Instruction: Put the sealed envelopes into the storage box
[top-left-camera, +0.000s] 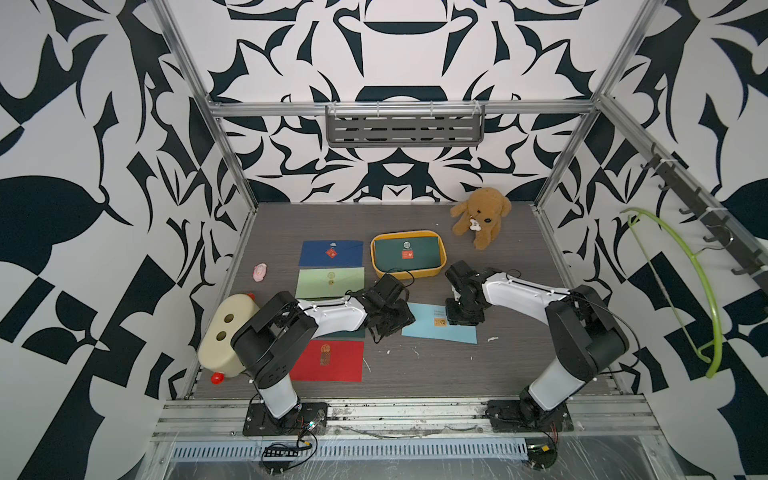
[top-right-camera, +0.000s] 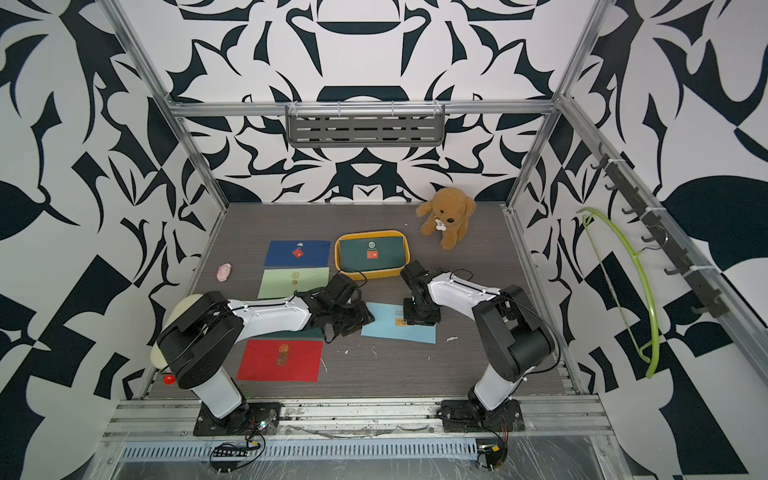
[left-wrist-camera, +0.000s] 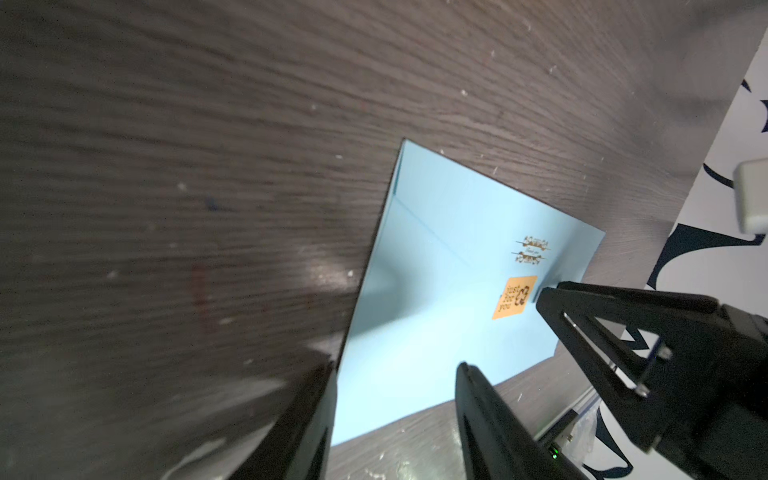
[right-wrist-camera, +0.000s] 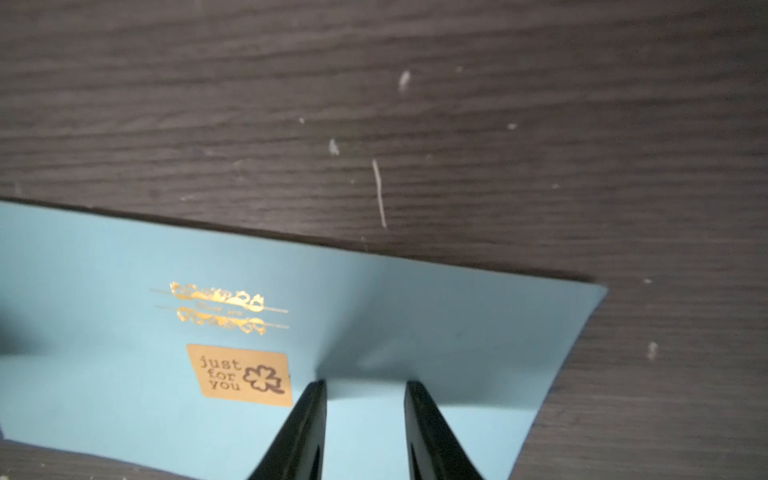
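A light-blue envelope (top-left-camera: 424, 329) with an orange "just for you" sticker lies flat on the table. My left gripper is part open at its left end; one fingertip is close to the envelope's edge. Over its right part, beside the sticker, my right gripper has its fingers apart, with flat envelope surface showing in the gap. The yellow-rimmed storage box (top-left-camera: 441, 265) contains a dark green envelope (top-left-camera: 389, 253). To the left lie navy (top-left-camera: 320, 254), light green (top-left-camera: 316, 283) and red (top-left-camera: 340, 368) envelopes, plus a dark teal one (top-left-camera: 352, 335) mostly hidden by the left arm.
A brown plush dog (top-left-camera: 488, 209) sits behind the box to the right. At far left are a small pink object (top-left-camera: 259, 272) and a cream toy with holes (top-left-camera: 217, 340), partly behind the left arm. Bare table (top-left-camera: 432, 372) lies in front of the blue envelope.
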